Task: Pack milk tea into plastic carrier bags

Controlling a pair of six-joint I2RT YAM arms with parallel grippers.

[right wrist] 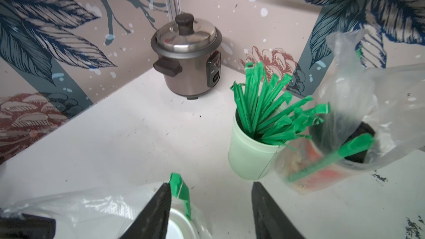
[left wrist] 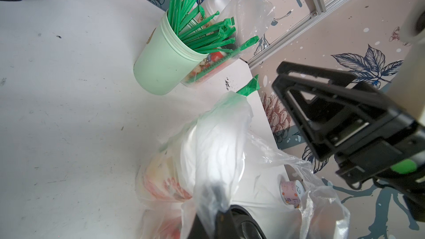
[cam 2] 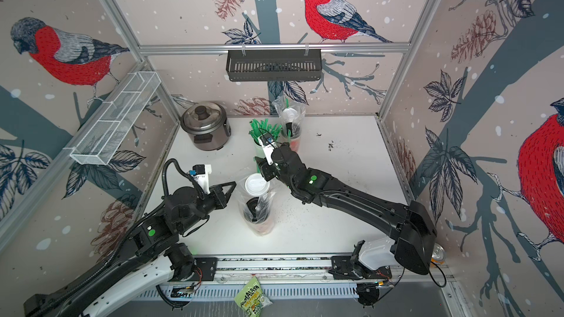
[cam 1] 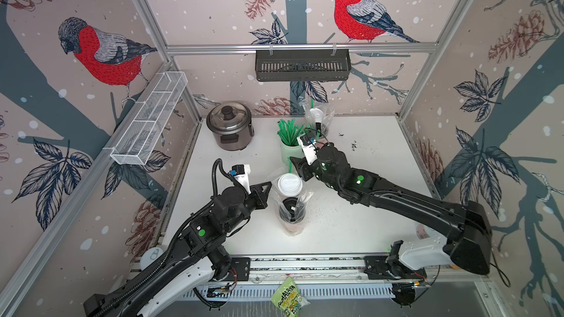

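Two lidded drinks stand in a clear bag [cam 1: 292, 211] at the table's middle, one lid white [cam 1: 289, 185], one dark, with a green straw [right wrist: 179, 188] poking up. My left gripper [cam 1: 264, 192] is at the bag's left; in its wrist view bag film covers the fingertips, and I cannot make out anything held. My right gripper stands open above the bag's back, nothing between its fingers. A second bag of drinks stands at the back, beside a mint cup [right wrist: 252, 159] of green straws.
A rice cooker [cam 1: 229, 126] stands at the back left. A white wire shelf [cam 1: 147, 117] hangs on the left wall, a dark basket [cam 1: 302, 64] on the back wall. The table's right side is mostly clear.
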